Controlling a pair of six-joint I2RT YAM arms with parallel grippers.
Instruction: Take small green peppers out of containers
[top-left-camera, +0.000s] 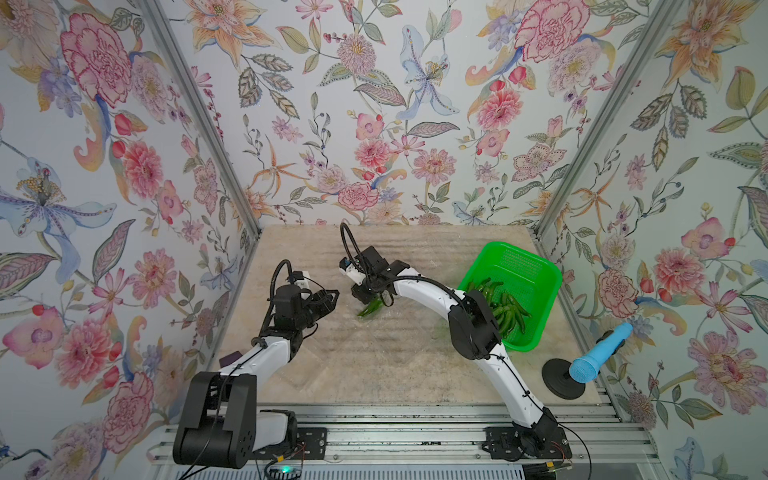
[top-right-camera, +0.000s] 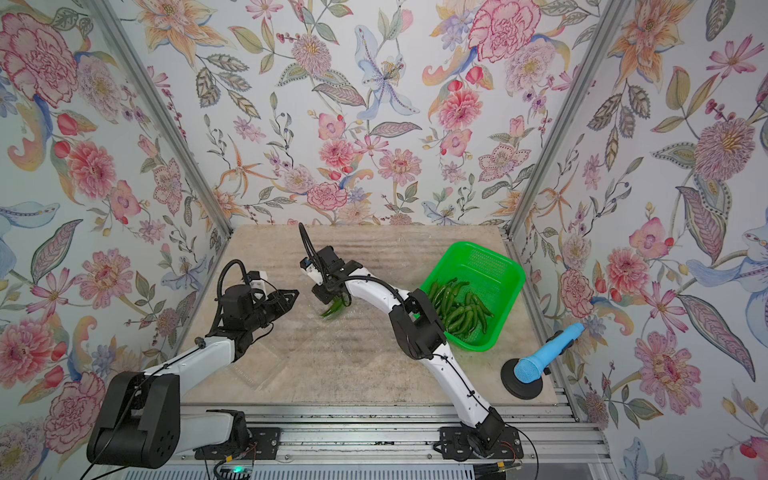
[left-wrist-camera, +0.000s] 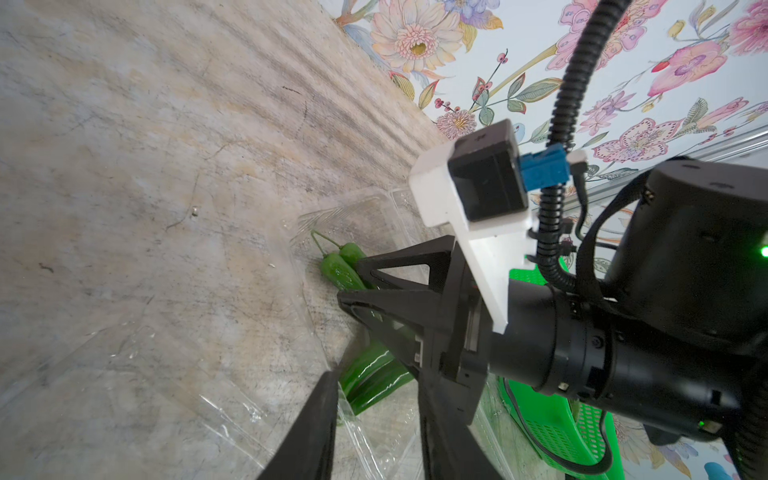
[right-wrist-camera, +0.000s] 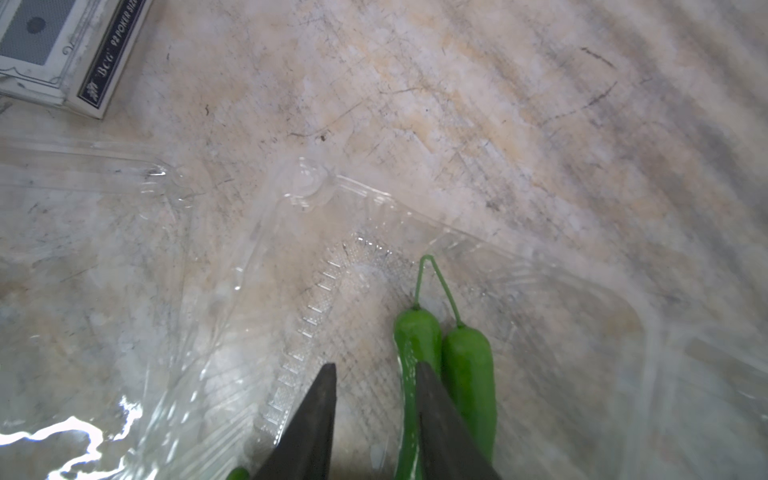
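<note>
Clear plastic containers stand mid-table. In one, two small green peppers with long stems lie side by side; more green peppers (left-wrist-camera: 380, 376) show lower in the left wrist view. My right gripper hangs over that container, fingers apart at the pair, with nothing clearly held. My left gripper is left of the containers, fingers apart and empty. A green basket (top-left-camera: 532, 276) on the right holds many green peppers.
A card box (right-wrist-camera: 64, 56) lies beside the containers. A blue cylinder on a black stand (top-left-camera: 596, 356) is at the front right. The back left of the table is clear.
</note>
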